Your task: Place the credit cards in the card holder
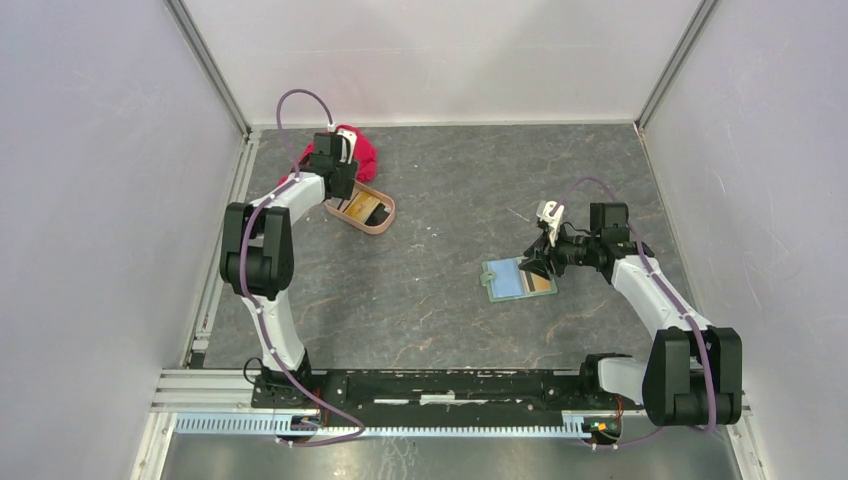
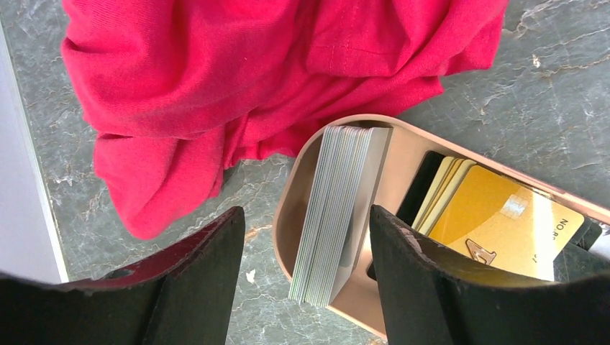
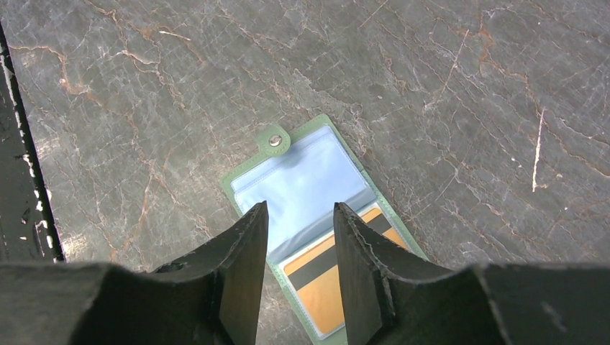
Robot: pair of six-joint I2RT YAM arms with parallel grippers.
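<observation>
A pink oval box (image 1: 378,226) at the back left holds a stack of cards (image 2: 330,208) on edge and gold and black cards (image 2: 503,223). My left gripper is open above the box, its fingers either side of the upright stack in the left wrist view; contact cannot be told. A green card holder (image 3: 302,187) with a pale blue pocket and an orange, black-striped section lies at the right of the table. My right gripper hangs over it, open, nothing visible between its fingers.
A red cloth (image 2: 237,72) lies behind the box, near the left wall. The middle of the grey table (image 1: 430,180) is clear, with walls on left, back and right.
</observation>
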